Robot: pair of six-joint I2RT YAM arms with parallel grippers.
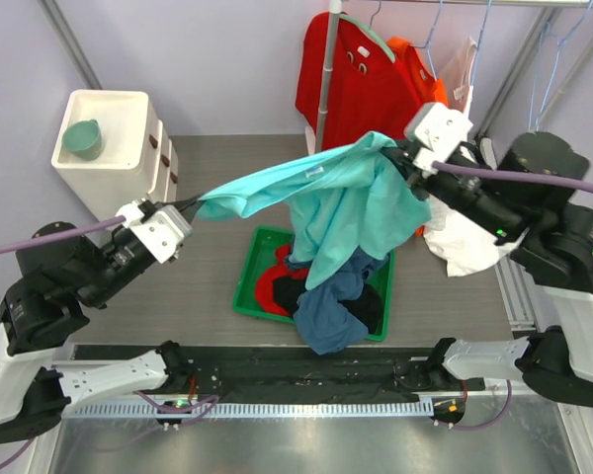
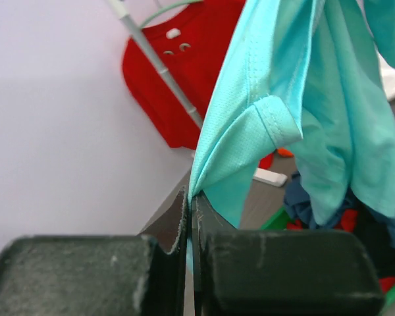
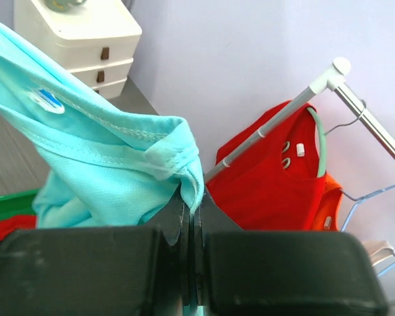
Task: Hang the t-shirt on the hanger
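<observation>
A turquoise t-shirt point(image 1: 346, 207) point(image 2: 263, 125) point(image 3: 99, 164) is stretched between my grippers, lifted above the green bin point(image 1: 247, 286). My left gripper point(image 1: 193, 205) is shut on an edge of it at the left. My right gripper point(image 1: 395, 158) is shut on a bunched edge at the upper right; the shirt's middle drapes down over the bin. In the top view blue hangers point(image 1: 558, 44) hang at the right of the rail.
A red shirt point(image 1: 341, 79) and an orange one point(image 1: 430, 89) hang at the back. A white drawer unit point(image 1: 109, 183) with a teal cup point(image 1: 82, 140) stands at the left. Dark blue, red and black clothes lie in the bin.
</observation>
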